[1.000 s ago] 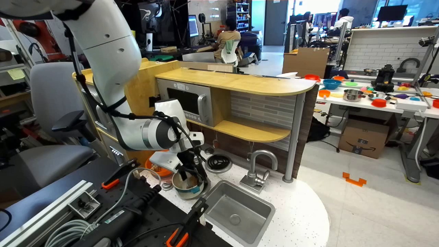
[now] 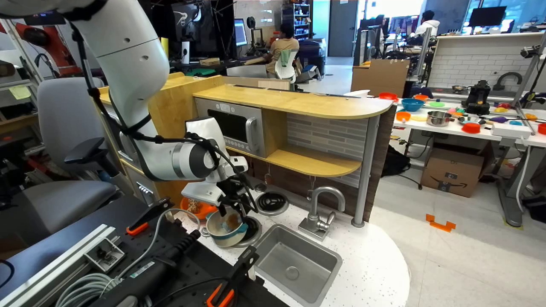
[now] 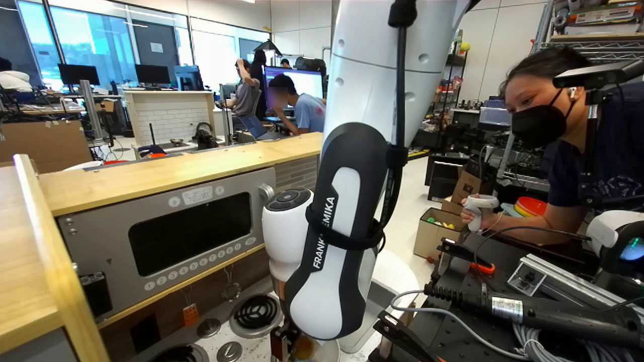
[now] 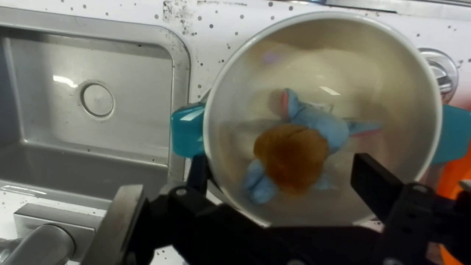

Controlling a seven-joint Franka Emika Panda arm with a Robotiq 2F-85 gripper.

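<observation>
A cream pot [image 4: 353, 39] with teal handles [image 4: 190, 130] fills the middle of the wrist view. In exterior view 1 the same pot [image 2: 217, 231] stands at the near-left side of a burner [image 2: 251, 229]. Inside it lies a small blue plush toy [image 4: 320, 126] with a brown, fuzzy part [image 4: 289, 156]. My gripper is open above the pot, its fingers wide apart and nothing held between them. The left finger overlaps the pot's rim near the teal handle in the wrist view; whether they touch I cannot tell.
The empty sink [image 2: 292, 261] lies to the right of the pot, with the faucet [image 2: 327, 194] behind it. An orange bowl [image 2: 203, 210] sits close on the pot's left. Above the stove hangs the microwave. The rounded counter end [image 2: 379, 261] is clear.
My arm has shifted a little left and slightly up in exterior view 1. The pot has turned and moved slightly left, uncovering more of the burner; a teal handle now faces right.
</observation>
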